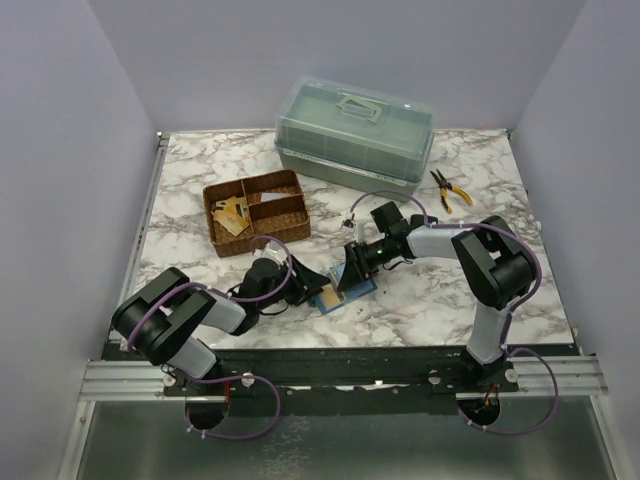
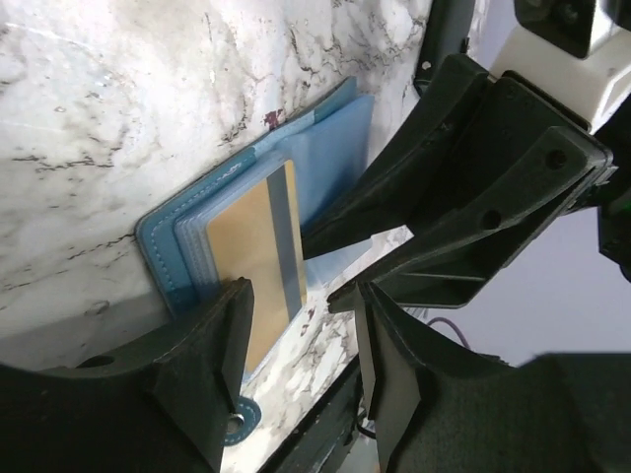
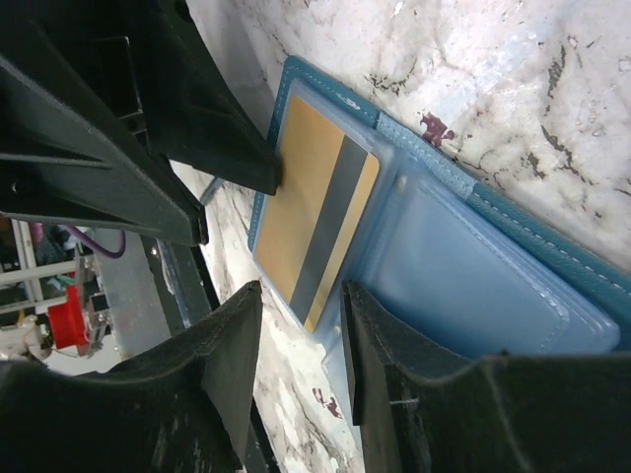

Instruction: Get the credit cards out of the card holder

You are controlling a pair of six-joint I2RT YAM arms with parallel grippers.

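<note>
The blue card holder (image 1: 360, 290) lies flat near the front of the marble table, tan cards (image 2: 251, 261) with a dark stripe in its left pocket. My left gripper (image 1: 312, 290) is part open at the holder's left end, fingers over the cards' edge, seen at the bottom of the left wrist view. My right gripper (image 1: 350, 272) is part open over the holder, its fingertips (image 3: 353, 301) beside the cards. Both grippers are very close together; whether either touches the cards is unclear.
A wicker divided basket (image 1: 280, 220) stands at the back left. A large clear lidded box (image 1: 355, 130) is at the back, with yellow-handled pliers (image 1: 455, 190) to its right. Marble is free at both sides.
</note>
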